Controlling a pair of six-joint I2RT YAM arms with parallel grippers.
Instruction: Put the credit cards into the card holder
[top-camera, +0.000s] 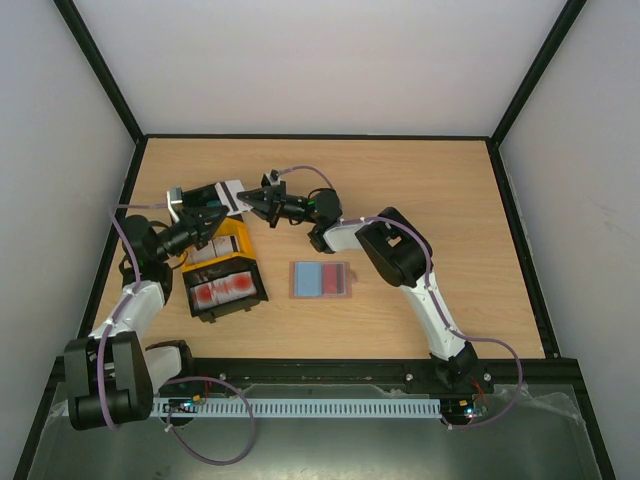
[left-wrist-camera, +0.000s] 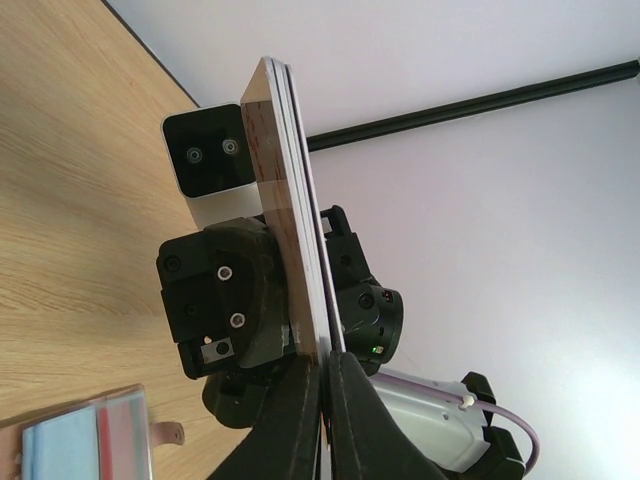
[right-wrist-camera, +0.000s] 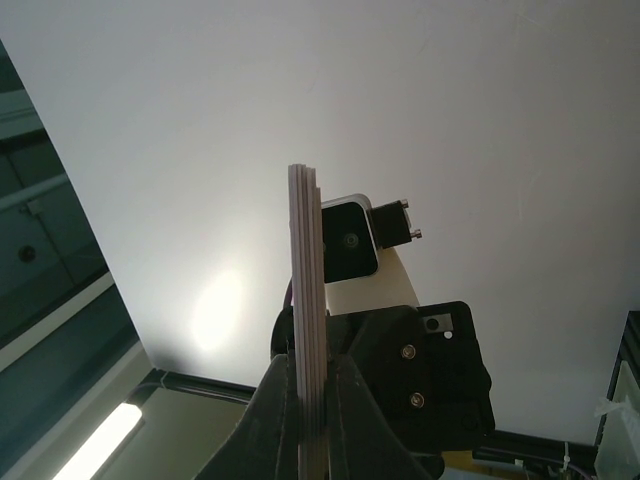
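Note:
A stack of white-edged credit cards (top-camera: 229, 193) is held in the air between my two grippers at the left of the table. My left gripper is shut on its near end, where one thin card stands slightly apart from the others. From the other side my right gripper is shut too, with the layered card edges (right-wrist-camera: 305, 260) running between its fingers. The card holder (top-camera: 347, 281) lies open and flat near the middle of the table, showing a light blue part and a red part; its corner also shows low in the left wrist view.
A black and yellow rack of trays (top-camera: 248, 262) stands just below the grippers at the left, with white and red packs inside. The wooden table (top-camera: 430, 200) is bare to the right and behind the holder.

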